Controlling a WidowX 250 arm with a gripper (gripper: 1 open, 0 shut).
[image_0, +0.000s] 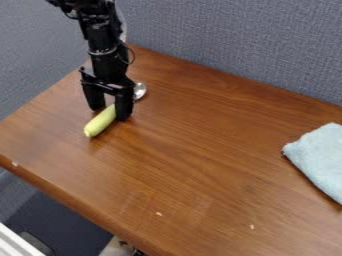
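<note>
The black gripper is low over the left part of the wooden table. A pale yellow-green elongated object lies at its fingers, pointing toward the front left, with its upper end hidden by them. I cannot tell whether the fingers are closed on it. A small shiny silver item sits just behind the gripper on its right, partly hidden.
A light blue cloth lies at the right edge of the table. The middle and front of the table are clear. A grey wall stands behind, and the table's left edge drops to a dark area.
</note>
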